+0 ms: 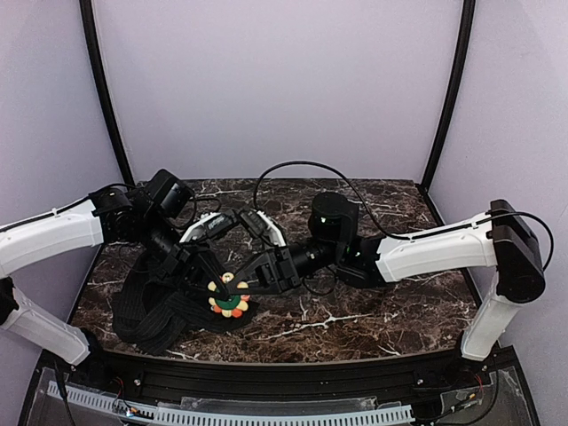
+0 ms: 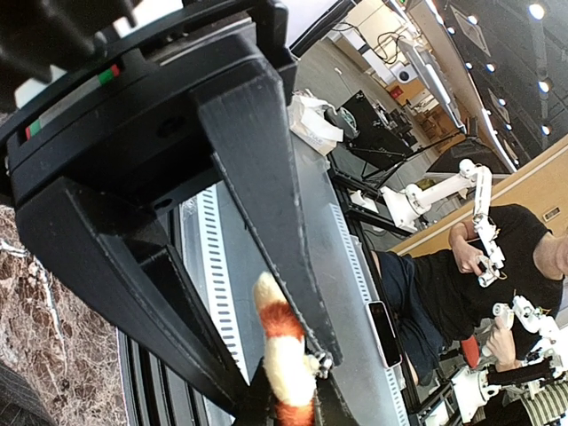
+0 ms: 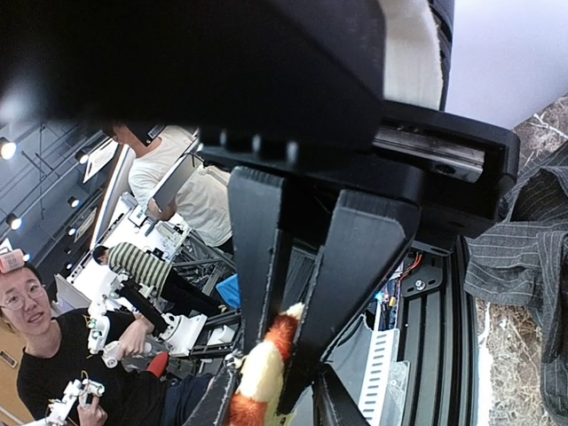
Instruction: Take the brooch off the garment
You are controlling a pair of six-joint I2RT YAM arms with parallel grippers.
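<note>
Both grippers meet over a flower brooch (image 1: 229, 302) with pale, orange petals and a green centre, in the top view. The dark striped garment (image 1: 151, 311) lies below and left on the table. My left gripper is shut on the brooch, whose fuzzy petal edge (image 2: 288, 373) shows between the fingers in the left wrist view. My right gripper has its fingers around the same brooch's edge; whether it grips it is unclear. A small metal piece shows beside the petals.
The marble table (image 1: 373, 328) is bare to the right and behind the arms. White walls enclose it at the sides and back. A metal rail (image 1: 231, 419) runs along the front.
</note>
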